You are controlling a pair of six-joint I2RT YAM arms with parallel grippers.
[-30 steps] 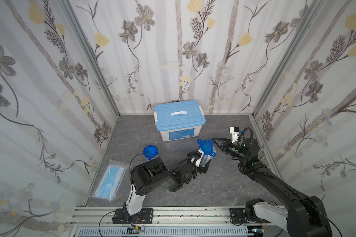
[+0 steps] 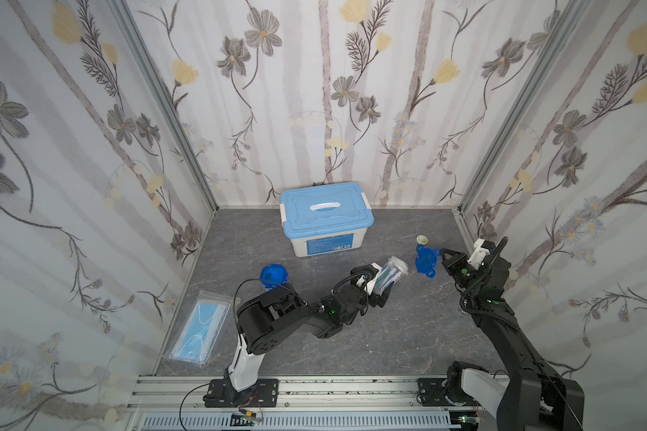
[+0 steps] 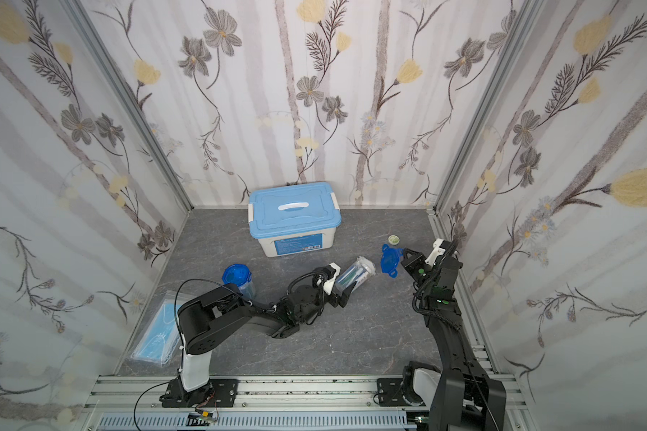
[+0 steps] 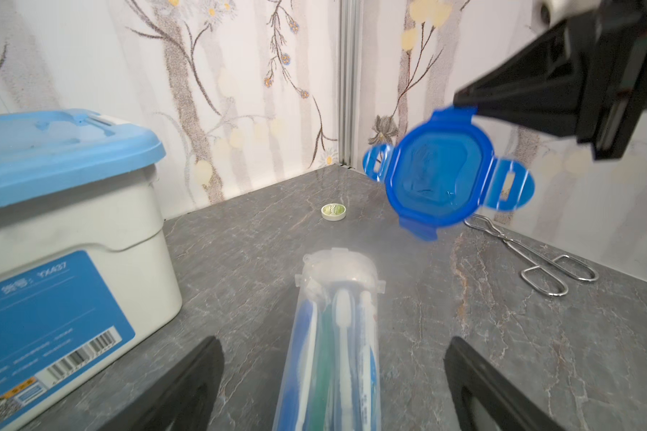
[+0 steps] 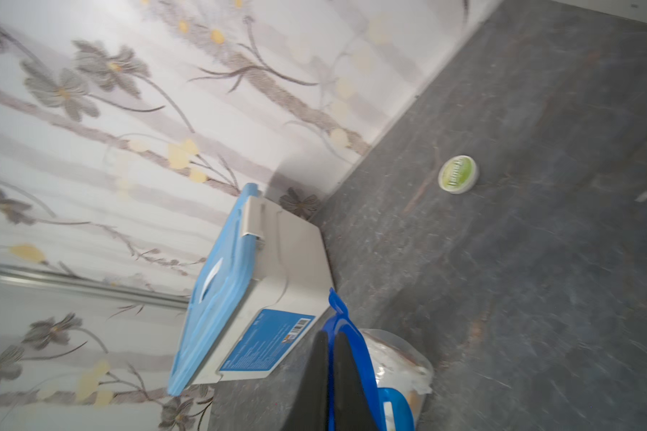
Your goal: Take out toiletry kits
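A clear container (image 4: 335,309) with toothbrushes and other slim items inside stands between the spread fingers of my left gripper (image 2: 381,285), with gaps showing on both sides in the left wrist view. From above, it looks tilted to the right. My right gripper (image 2: 444,253) is shut on the edge of a blue lid (image 4: 438,172), which hangs in the air to the right of the container, apart from it. Another container with a blue lid (image 3: 237,274) stands at the left, behind my left arm.
A storage box (image 2: 327,215) with its light-blue lid on stands at the back. A small green tin (image 5: 458,174) lies on the floor at the right. Metal tongs (image 4: 535,262) lie near the right wall. Packed blue masks (image 2: 200,330) lie at the left.
The blue lid has moved right with my right gripper, away from over the container. My left gripper and the container have shifted slightly right. The green tin now shows.
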